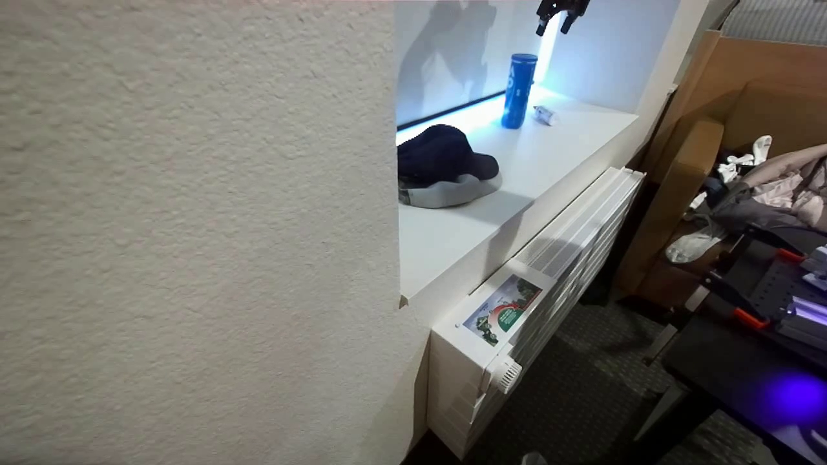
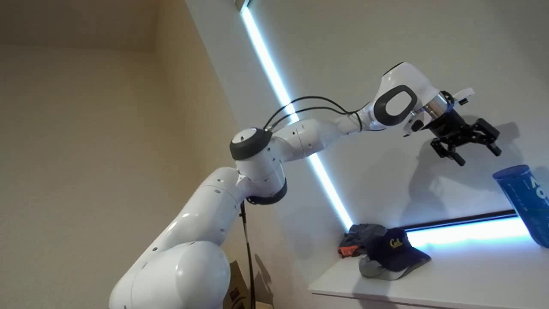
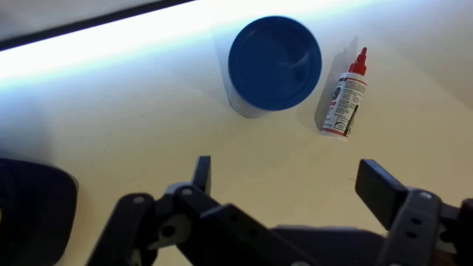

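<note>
On the white sill stands a blue cylindrical can point(image 1: 519, 92), upright. From above, the wrist view shows its round blue lid point(image 3: 275, 63). A small white bottle with a red tip point(image 3: 344, 105) lies on its side close to the can. My gripper is open above the sill, its fingers wide apart with nothing between them. In exterior view 2 the gripper point(image 2: 479, 157) hangs higher than the can point(image 2: 530, 203), apart from it. A dark blue cap point(image 2: 395, 249) rests on a grey cap point(image 2: 378, 268) at the other end of the sill.
The sill point(image 1: 473, 232) is bare between the caps and its front edge. A bright light strip point(image 2: 471, 234) runs along the back wall. Below sits a white radiator point(image 1: 577, 225). A dark table point(image 1: 744, 349) is at the right, near a brown armchair point(image 1: 701, 147).
</note>
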